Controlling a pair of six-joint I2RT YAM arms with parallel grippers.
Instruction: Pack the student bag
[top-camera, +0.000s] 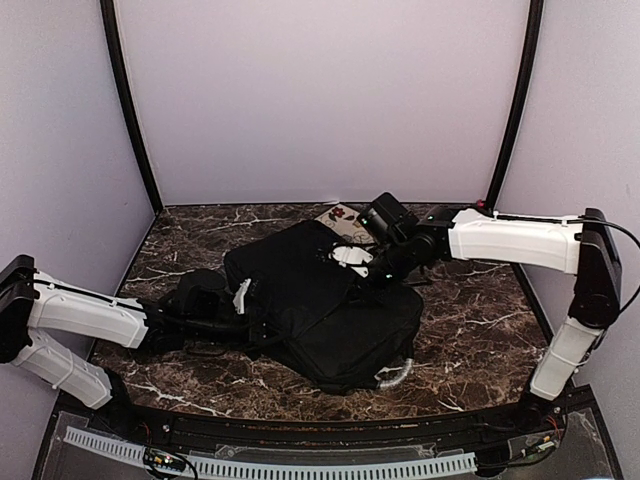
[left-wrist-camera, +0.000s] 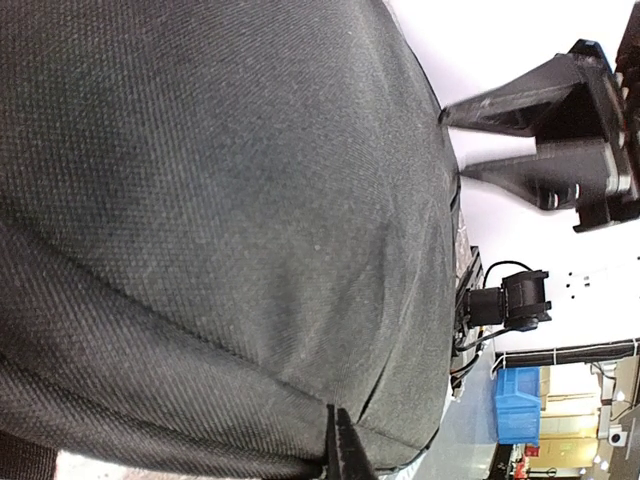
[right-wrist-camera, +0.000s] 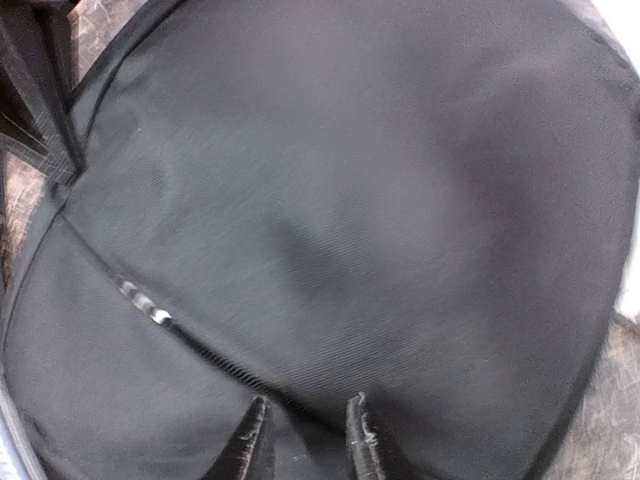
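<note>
The black bag (top-camera: 290, 255) lies flat on the marbled table, a zipper line running diagonally across it. In the right wrist view a metal zipper pull (right-wrist-camera: 145, 303) sits on that line. At the bag's near-left edge, my left gripper (top-camera: 272, 338) is shut on the fabric by one end of the zipper; its fingers (left-wrist-camera: 340, 445) appear at the bottom of the left wrist view. My right gripper hovers over the bag with its fingers apart and nothing visible between them. In the left wrist view the right gripper looks blurred.
A flower-patterned flat item (top-camera: 338, 217) lies behind the bag, partly hidden by the right arm. A pale curved strip (top-camera: 396, 376) shows at the bag's near-right edge. Bare tabletop (top-camera: 470, 340) spreads to the right.
</note>
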